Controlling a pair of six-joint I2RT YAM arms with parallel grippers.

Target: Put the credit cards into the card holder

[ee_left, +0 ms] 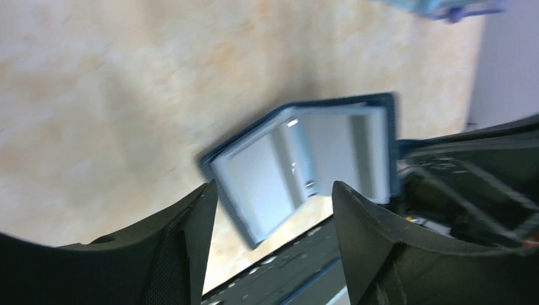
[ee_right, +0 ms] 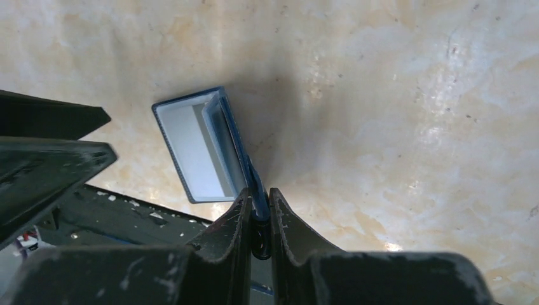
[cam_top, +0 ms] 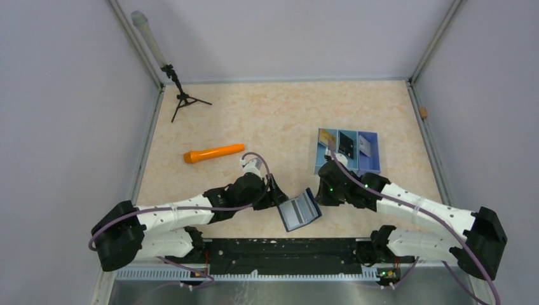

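The card holder (cam_top: 296, 215), dark blue outside with pale grey pockets inside, lies spread on the table near its front edge. Its right half is tilted up, and my right gripper is shut on that side's edge. To the left of the holder, my left gripper stands partly open, with nothing between its fingertips; the holder shows beyond them. The credit cards stand in a blue tray at the back right: a golden card (cam_top: 327, 138), a black card (cam_top: 346, 145) and a whitish card (cam_top: 364, 146), each in its own compartment.
The blue tray (cam_top: 368, 173) sits behind my right arm. An orange microphone (cam_top: 214, 153) lies on the left of the table, with a small black tripod (cam_top: 183, 96) at the back left. The table's back centre is clear.
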